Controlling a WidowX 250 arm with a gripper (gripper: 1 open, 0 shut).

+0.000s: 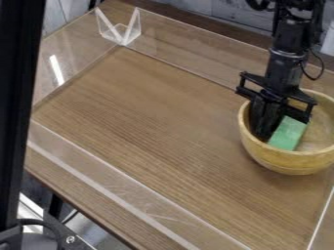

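Observation:
A round wooden bowl (280, 157) sits at the right of the table, with a light green object (287, 135) inside it. My black gripper (265, 125) reaches down into the bowl at its left side, beside the green object. Its fingertips are dark and partly hidden by the rim, so I cannot see clearly what is between them.
The wooden table (144, 117) is largely bare across the middle and left. A clear angular plastic piece (117, 29) stands at the back left. Dark equipment lines the left edge and bottom-left corner.

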